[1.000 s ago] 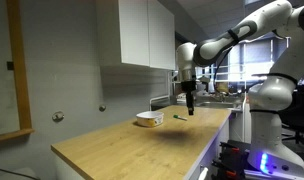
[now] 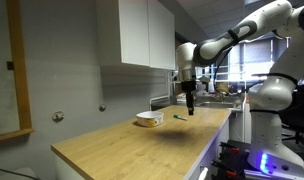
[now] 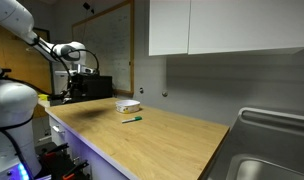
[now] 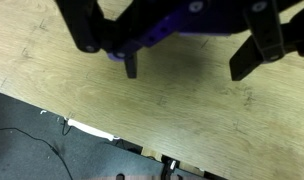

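Note:
My gripper [image 2: 190,102] hangs open above the near right part of the wooden counter, nothing between its fingers. In the wrist view the two dark fingers [image 4: 130,66] stand wide apart over bare wood. A white bowl-like container [image 2: 150,119] with something orange-brown at its side sits on the counter, farther back than the gripper. Near it lies a slim green object [image 2: 180,118], flat on the wood; in the second exterior view this green object [image 3: 131,120] is in front of the white container [image 3: 127,106]. Neither is touched by the gripper.
The long wooden counter [image 3: 182,140] is mostly clear. White cabinets [image 2: 139,35] hang above it. A steel sink [image 3: 257,168] adjoins one end. Along the counter's edge in the wrist view lies a white strip-like thing [image 4: 90,130], above a floor with a dark cable.

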